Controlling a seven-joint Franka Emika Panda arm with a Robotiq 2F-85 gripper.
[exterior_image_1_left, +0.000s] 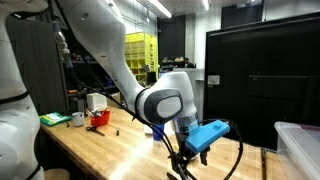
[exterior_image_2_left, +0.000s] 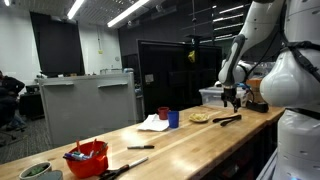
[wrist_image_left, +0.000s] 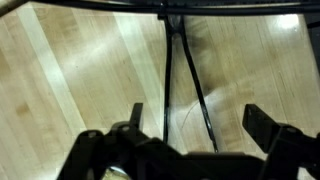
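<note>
My gripper is open above the wooden table (wrist_image_left: 70, 90), its two dark fingertips set wide apart. In the wrist view a thin black tong-like object (wrist_image_left: 167, 70) runs down from the top middle, its two legs spreading into the space between the fingers. Nothing is clamped. From the second exterior view, a dark long object (exterior_image_2_left: 228, 120) lies on the table beneath my gripper (exterior_image_2_left: 236, 104) at the far right end. The first exterior view has the white arm (exterior_image_1_left: 165, 105) bent downward, with the fingertips hard to make out.
A red basket (exterior_image_2_left: 88, 162), a blue cup (exterior_image_2_left: 173, 119), a red cup (exterior_image_2_left: 163, 112), a white cloth (exterior_image_2_left: 153, 124) and a plate with yellowish contents (exterior_image_2_left: 198, 118) stand along the table. Dark-handled tools (exterior_image_2_left: 122, 170) lie near the basket. A clear bin (exterior_image_1_left: 301, 150) is at the right.
</note>
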